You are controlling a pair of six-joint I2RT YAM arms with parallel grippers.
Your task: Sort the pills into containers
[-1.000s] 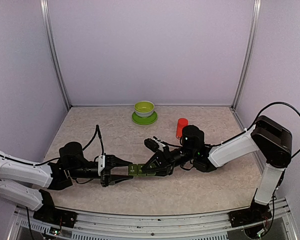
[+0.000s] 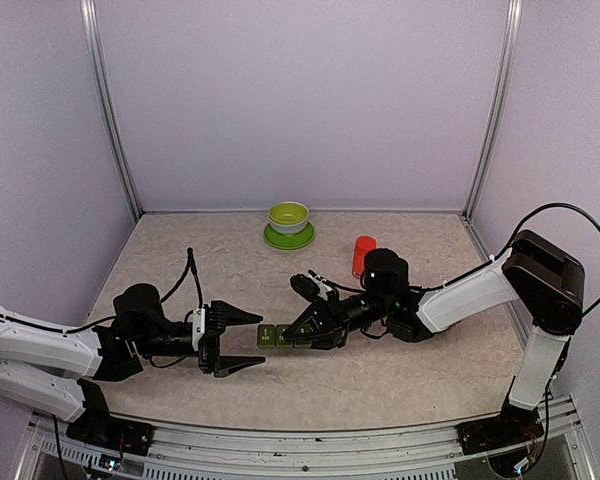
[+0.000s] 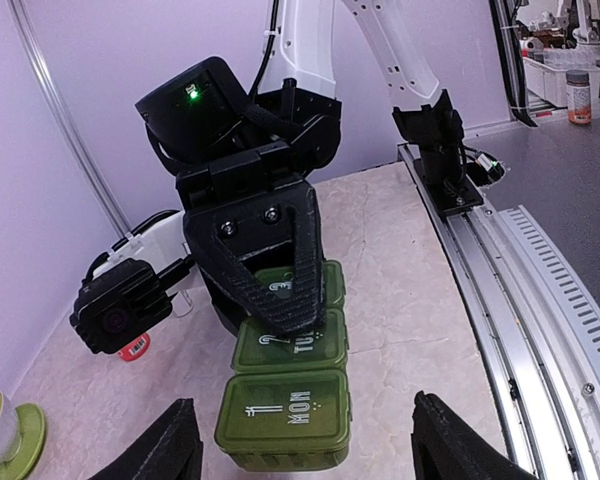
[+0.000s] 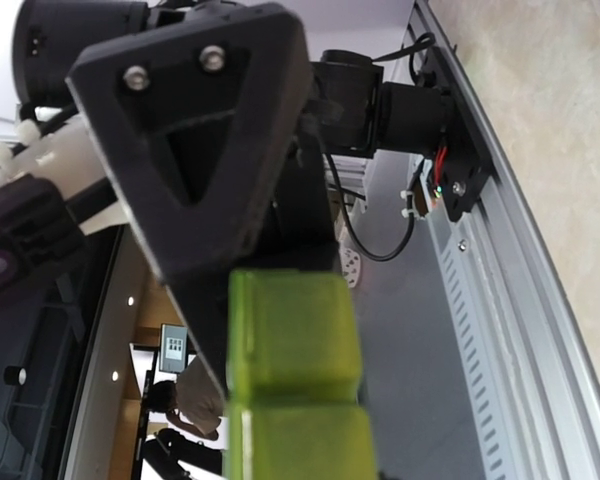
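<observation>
My right gripper [image 2: 305, 335] is shut on a green pill organizer [image 2: 267, 337], held in the air with its end lid, marked MON [image 3: 282, 410], toward my left gripper; the lids look closed. In the right wrist view the organizer [image 4: 295, 340] appears blurred and close. My left gripper [image 2: 257, 340] stands open just left of the organizer, with nothing between its fingers, which show at the bottom of the left wrist view either side of the MON compartment. No loose pills can be seen.
A green and white bowl [image 2: 288, 212] sits on a green plate [image 2: 288, 241] at the back. A red cylinder [image 2: 364, 250] stands behind the right arm. The left back and front middle of the table are clear.
My left gripper has drawn slightly leftward from the organizer, and its fingers have spread wider. The right arm and organizer look the same.
</observation>
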